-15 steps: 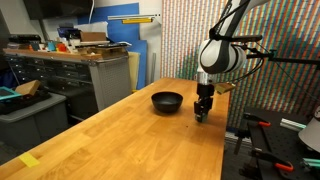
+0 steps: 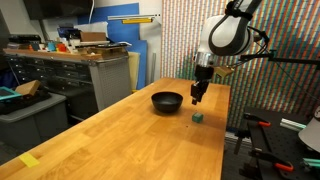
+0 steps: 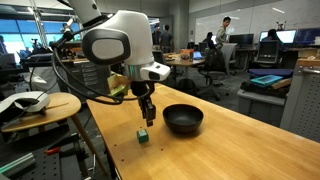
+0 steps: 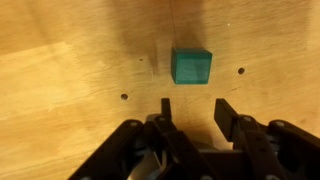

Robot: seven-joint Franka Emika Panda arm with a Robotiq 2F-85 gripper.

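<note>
A small green cube (image 2: 197,117) rests on the wooden table, also seen as the green cube (image 3: 142,135) in exterior view 2. Above it hangs my gripper (image 2: 196,98), clear of the cube. The wrist view has the cube (image 4: 191,67) on the wood, beyond the tips of the gripper. Those two dark fingers stand a little apart. Close by on the table is a black bowl (image 2: 167,102), whose inside cannot be made out.
The wooden table (image 2: 110,135) has wide bare room on the bowl's far side from the arm. A yellow mark (image 2: 28,159) lies near its left corner. Workbenches stand at the back, off the table.
My gripper was down at the cube about a second ago. It has risen, and the cube is on the table below it.
</note>
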